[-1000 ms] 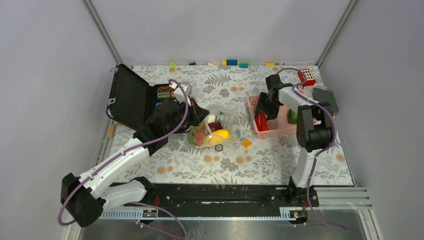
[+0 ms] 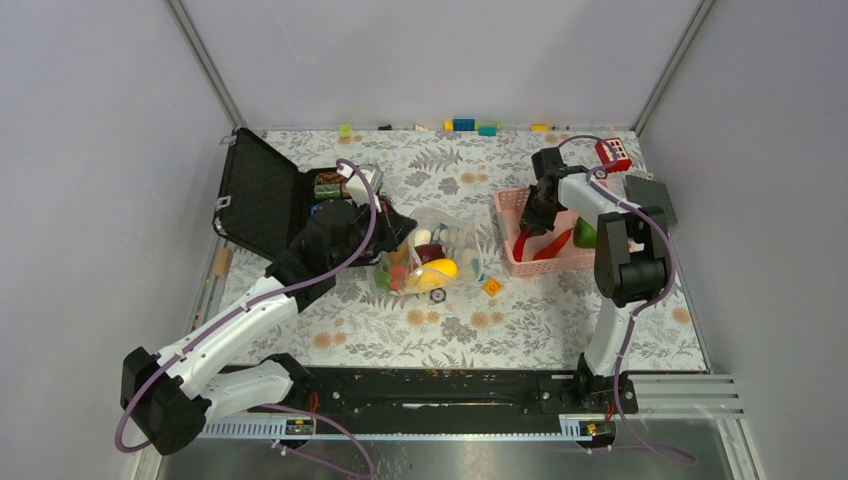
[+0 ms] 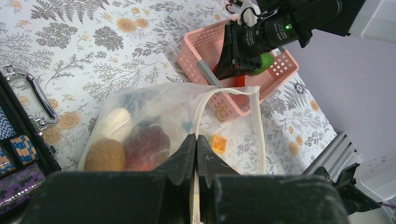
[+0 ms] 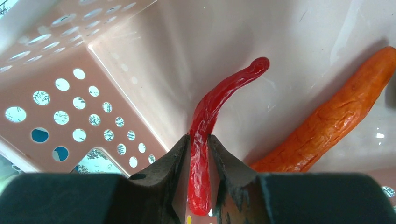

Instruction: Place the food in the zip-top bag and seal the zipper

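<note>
A clear zip top bag (image 2: 455,250) holding several play foods, including a yellow one (image 2: 440,270), stands mid-table. My left gripper is shut on the rim of the bag. In the pink basket (image 2: 508,205), my right gripper has its fingers on either side of a red chili pepper (image 4: 224,91); whether they grip it I cannot tell. An orange-red pepper or carrot (image 4: 327,121) lies beside it, and a green vegetable (image 2: 584,233) sits at the basket's right.
An open black case (image 2: 245,200) stands at the left. A red block (image 2: 613,154) and a grey plate (image 2: 652,198) lie at the back right; small blocks line the back edge. The front middle is clear apart from an orange block (image 2: 492,287).
The two red-orange foods in the basket now lie farther apart, and my right gripper has shifted slightly over the chili. The left arm has not moved.
</note>
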